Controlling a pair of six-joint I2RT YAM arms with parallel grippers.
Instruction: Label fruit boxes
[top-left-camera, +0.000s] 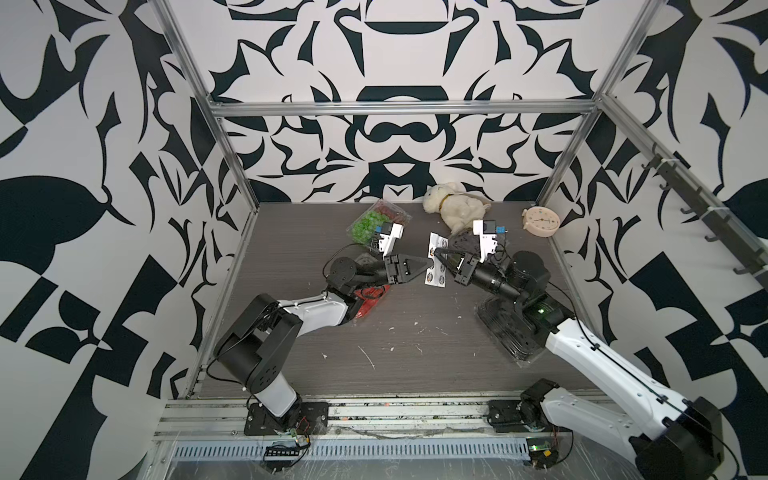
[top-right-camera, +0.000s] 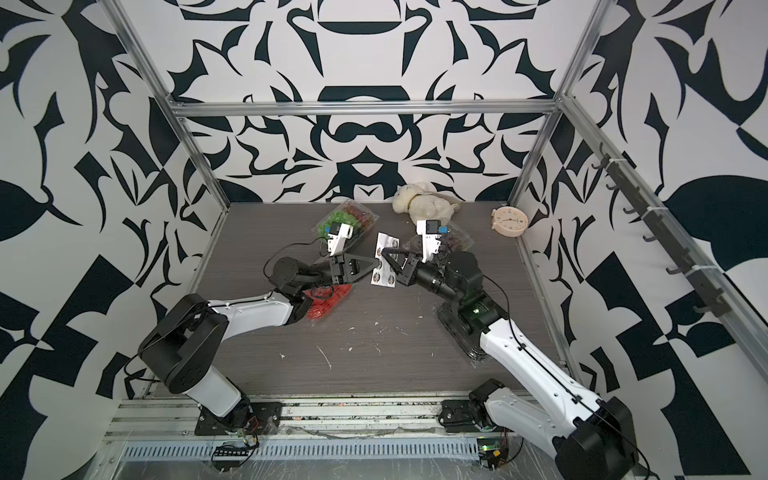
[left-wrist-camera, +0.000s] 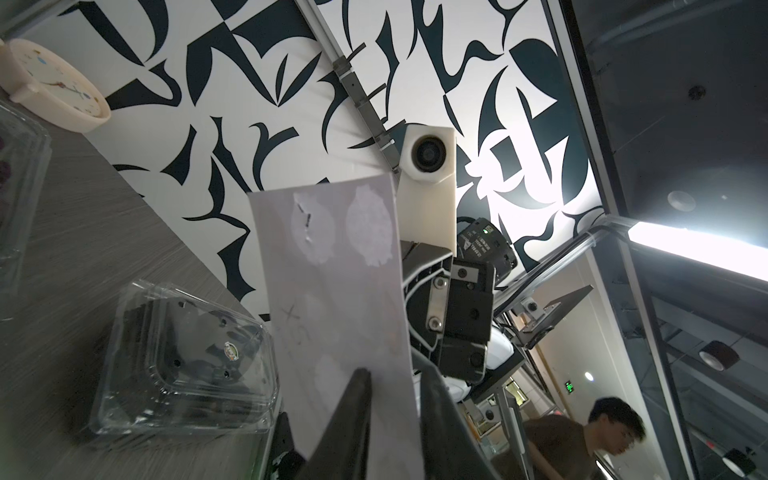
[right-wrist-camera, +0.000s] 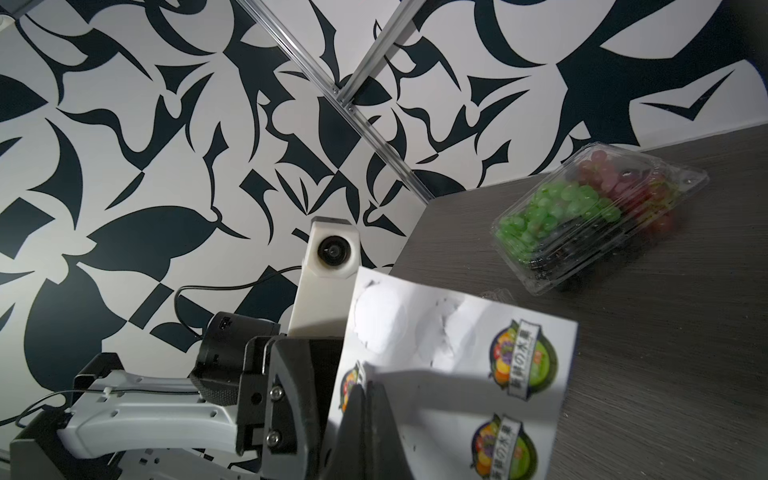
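Observation:
A white label sheet (top-left-camera: 435, 277) with round fruit stickers hangs upright above the table between the arms. My right gripper is shut on its left part in the right wrist view; two sticker spots near the top are bare. My left gripper stands part open at the sheet's blank back; whether a sticker edge lies between its fingers cannot be told. A clear box of green and red grapes lies at the back left. A clear box with dark contents (left-wrist-camera: 192, 360) bears a small round sticker on its lid, front right.
A box of red fruit (top-right-camera: 326, 301) lies partly under the left arm. Another clear box (top-right-camera: 456, 237) sits behind the right gripper. A plush toy (top-left-camera: 460, 209) and a round clock (top-left-camera: 541, 221) stand at the back. The front middle of the table is clear except for small scraps.

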